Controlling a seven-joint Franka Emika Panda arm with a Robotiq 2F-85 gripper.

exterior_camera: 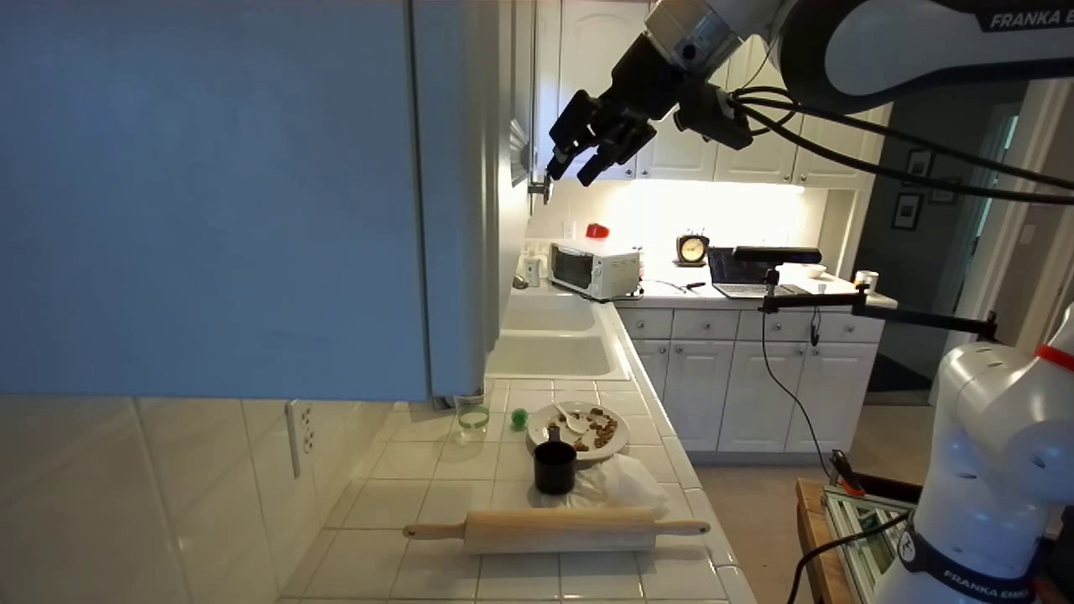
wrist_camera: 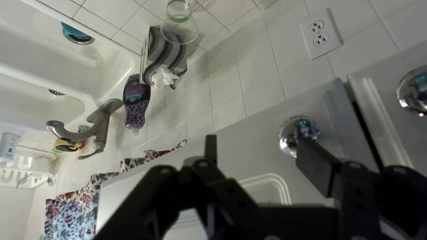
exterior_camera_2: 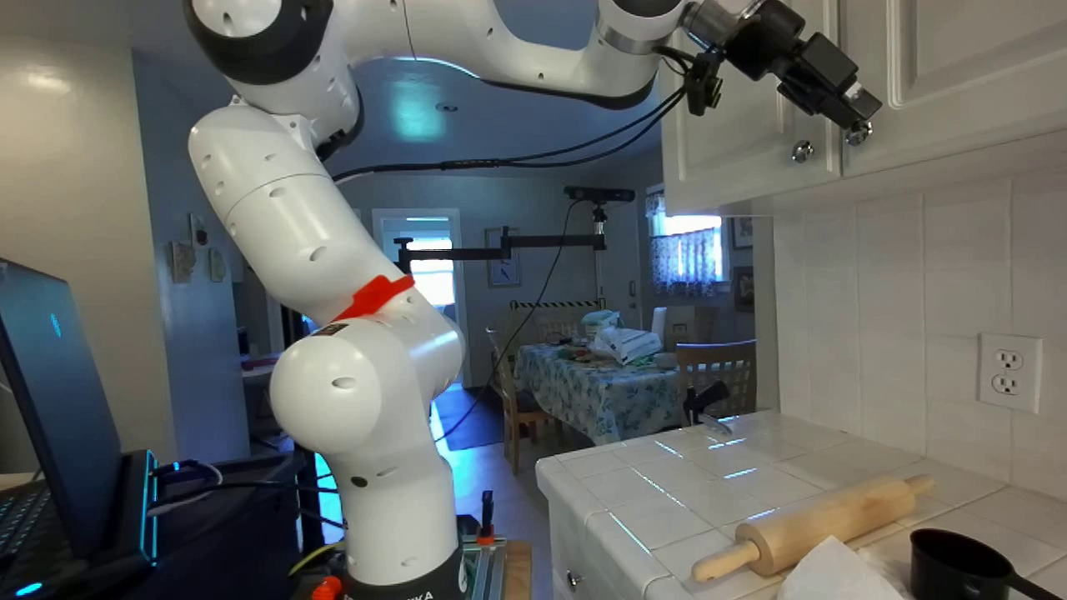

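Observation:
My gripper (exterior_camera: 570, 175) is raised at the white upper cabinet, its fingers part open. In the wrist view a round chrome knob (wrist_camera: 289, 138) sits at the tip of the right-hand finger (wrist_camera: 318, 166), which overlaps its edge; whether they touch I cannot tell. The left-hand finger (wrist_camera: 210, 150) stands apart, over the cabinet door (wrist_camera: 244, 148), and no object shows between the two. From the second exterior view, the gripper's tip is just above this knob (exterior_camera_2: 858, 133). A second knob (exterior_camera_2: 803, 151) is on the neighbouring door.
Below, the tiled counter holds a rolling pin (exterior_camera: 559, 532), a black cup (exterior_camera: 555, 469), a plate (exterior_camera: 539, 414) of food bits and a clear glass (exterior_camera: 472, 421). The faucet (wrist_camera: 100, 130) and sink lie farther along. Open air surrounds the arm away from the cabinet.

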